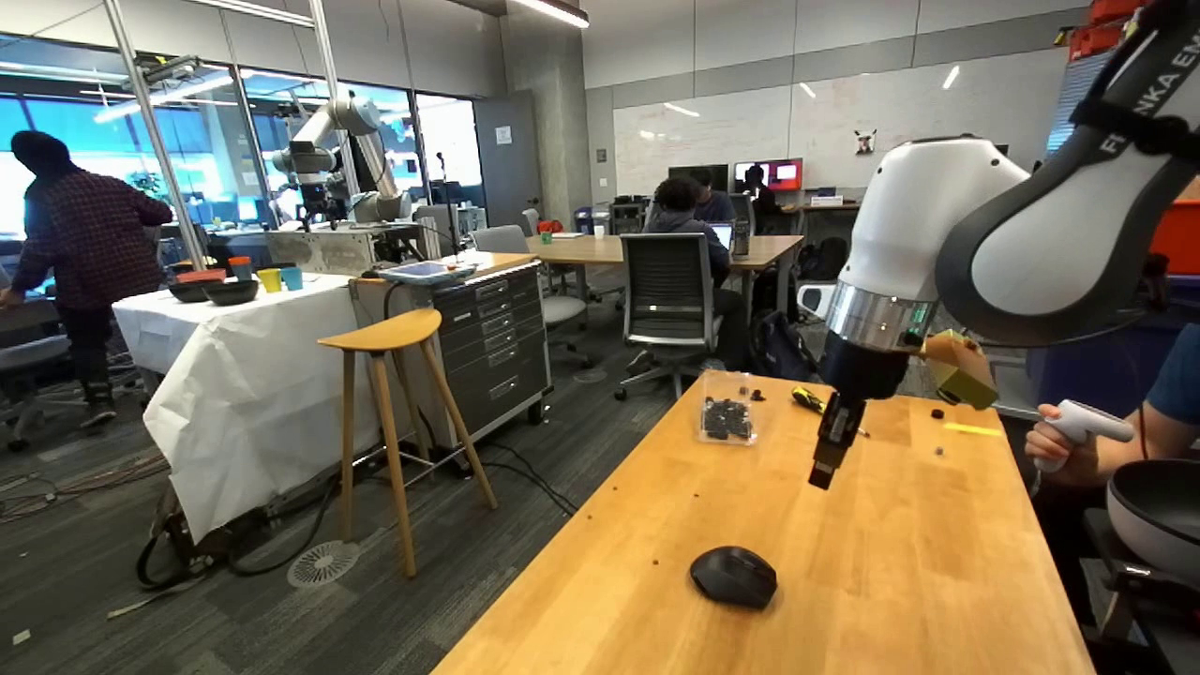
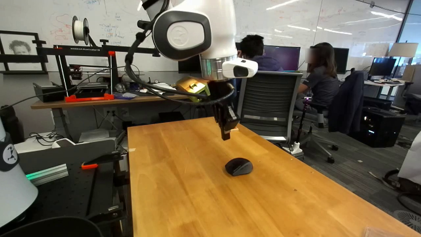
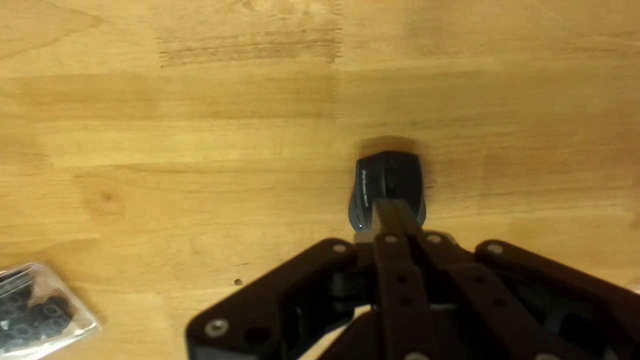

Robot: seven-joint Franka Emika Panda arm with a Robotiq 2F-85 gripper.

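Note:
A black computer mouse [image 1: 733, 576] lies on the wooden table [image 1: 877, 529], with bare wood all around it. My gripper [image 1: 822, 477] hangs above the tabletop, apart from the mouse, its fingers together and nothing showing between them. In the second exterior view the gripper [image 2: 225, 136] is higher than the mouse [image 2: 239, 166] and a little behind it. From the wrist, the closed fingertips [image 3: 393, 216] overlap the rear of the mouse [image 3: 390, 174] and hide that part.
A clear box of small black parts [image 1: 728, 416] stands near the table's far left edge. A yellow-black screwdriver [image 1: 805, 398] lies behind the gripper, partly hidden by it. Near the far right lies a yellow strip [image 1: 971, 428]. The table's middle is open.

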